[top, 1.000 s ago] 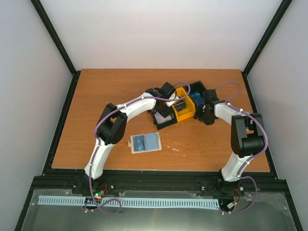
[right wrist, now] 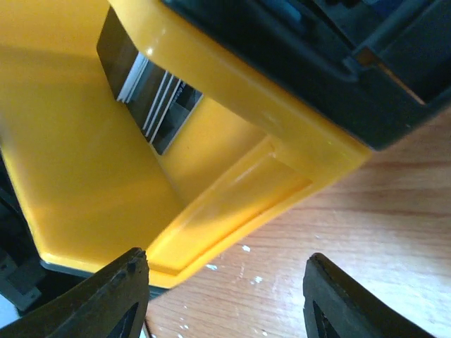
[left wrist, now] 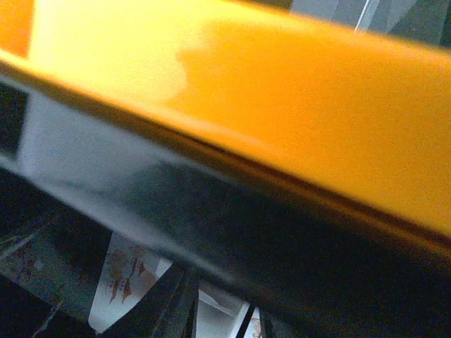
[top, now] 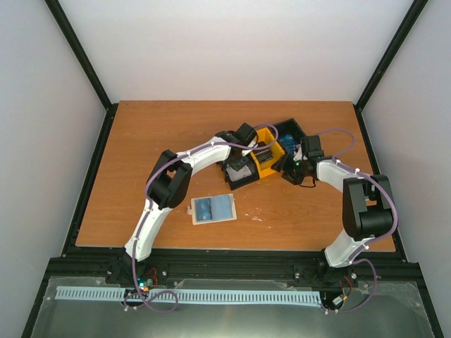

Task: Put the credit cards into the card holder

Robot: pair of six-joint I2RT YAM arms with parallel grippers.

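Note:
An open blue folder with a pale edge, probably the card holder, lies flat on the table in front of the bins. My left gripper reaches into the black left bin. In the left wrist view, a pale card with red print lies in that bin. Only a narrow gap separates the left fingers; a pale surface and a thin dark line show there, but the bin wall hides the tips. My right gripper stands open at the yellow bin's near corner, nothing gripped.
The yellow bin holds dark, flat items with white edges. Behind it sits another black bin with blue contents. Bin walls crowd both grippers. Much of the table's left and front is bare.
My right gripper has shifted slightly left and toward the yellow bin's near corner, and its fingers have spread. The left arm has moved only slightly; the bins and folder stay put.

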